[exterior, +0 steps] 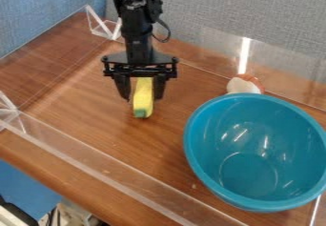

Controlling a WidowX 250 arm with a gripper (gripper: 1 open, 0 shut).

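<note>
My gripper (141,82) reaches down over a yellow object with a green end (143,102), which lies on the wooden table (90,125) left of centre. The fingers are shut on the yellow object, whose lower part shows below them.
A large teal bowl (254,154) fills the right of the table, with a small whitish object (242,85) behind it. Clear plastic edging runs along the table's front. The table's left part is otherwise clear.
</note>
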